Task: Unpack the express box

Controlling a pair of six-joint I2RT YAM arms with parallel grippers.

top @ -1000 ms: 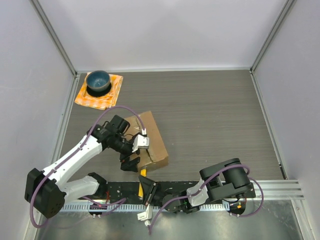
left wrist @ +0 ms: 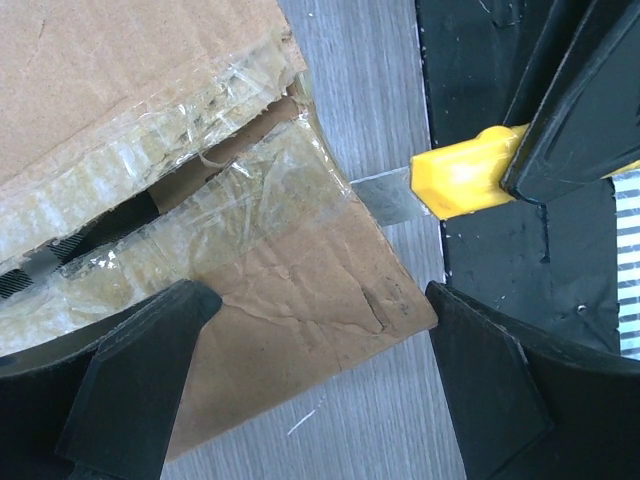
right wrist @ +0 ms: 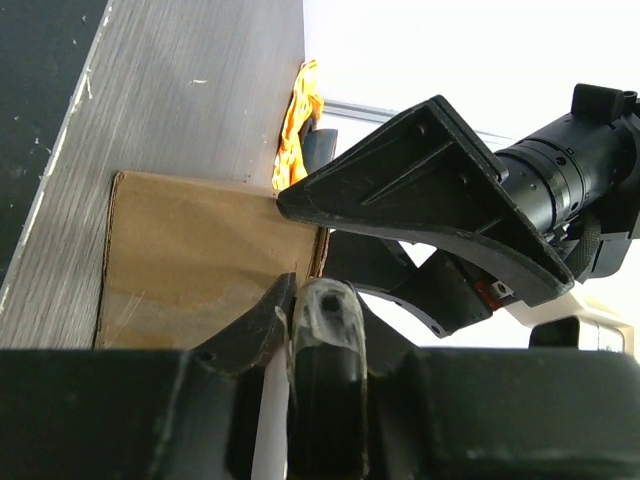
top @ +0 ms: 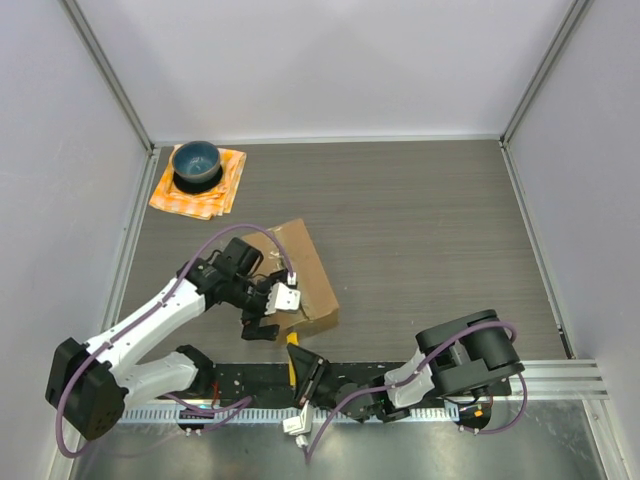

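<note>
The brown cardboard box (top: 312, 282) lies at the table's front edge. In the left wrist view, a gap runs along its taped seam (left wrist: 225, 215), with something dark and striped showing inside. My left gripper is open, its fingers around the box's end; one fingertip presses close over the cardboard and the other stands by the corner. A yellow utility knife (left wrist: 462, 172) is held by my right gripper (top: 304, 372), which is shut on it. The metal blade (left wrist: 392, 196) reaches the box's edge near the seam; whether its tip is inside cannot be seen.
A dark blue bowl (top: 196, 161) on a black base stands on an orange checked cloth (top: 230, 180) at the back left. Bare table (top: 430, 240) stretches to the right of the box. Both arms are crowded together at the front edge.
The knife and my right gripper have shifted slightly right. The box has moved a touch to the right, and my left gripper has shifted a little with it, still open.
</note>
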